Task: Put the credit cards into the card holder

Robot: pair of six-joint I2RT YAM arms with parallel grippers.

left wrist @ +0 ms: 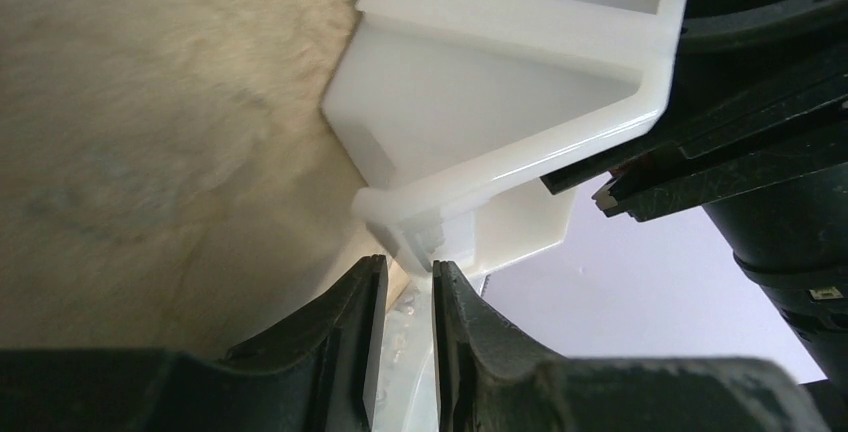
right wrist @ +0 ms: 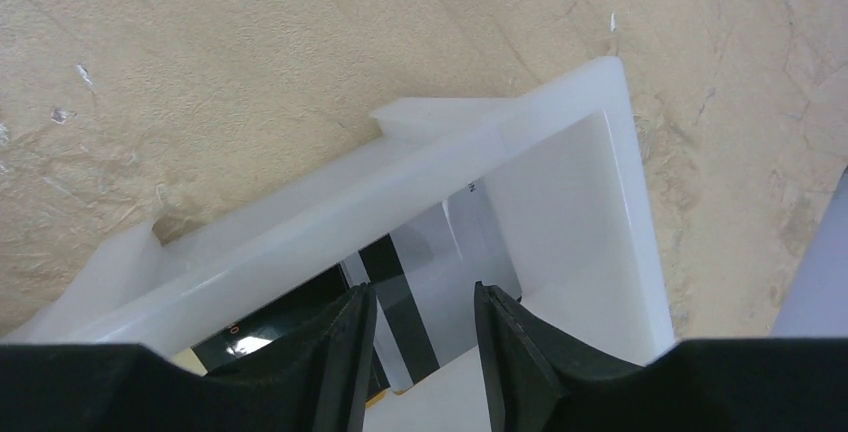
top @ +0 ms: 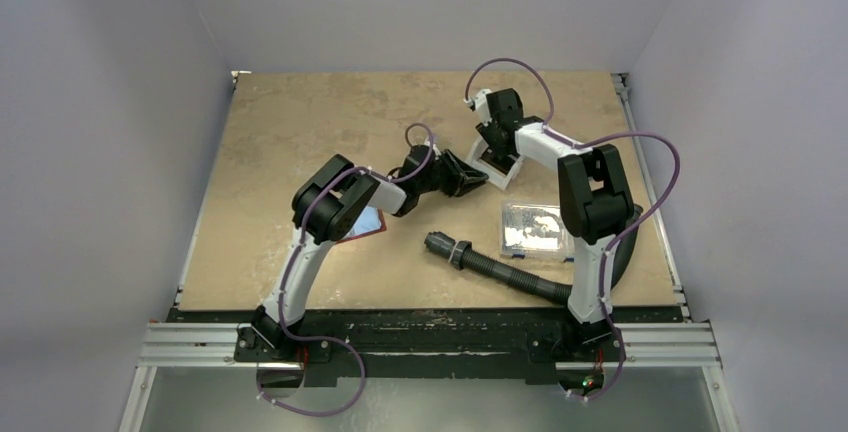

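Observation:
The white card holder point(top: 505, 178) rests on the table, right of centre. Inside it lie a dark card point(right wrist: 285, 320) and a grey card with a black stripe point(right wrist: 455, 277), both seen in the right wrist view. My left gripper is part open, its fingertips close around a lower corner of the holder; whether they touch it is unclear. Over the holder's inside, my right gripper stands part open. The grey card shows in its gap, but no grip on it is visible. From above, the right gripper hides some of the holder.
A clear box point(top: 535, 230) and a black ribbed hose point(top: 505, 274) lie toward the front right. Partly under the left arm is a flat light-blue item with a red edge point(top: 368, 224). The table's far left is bare.

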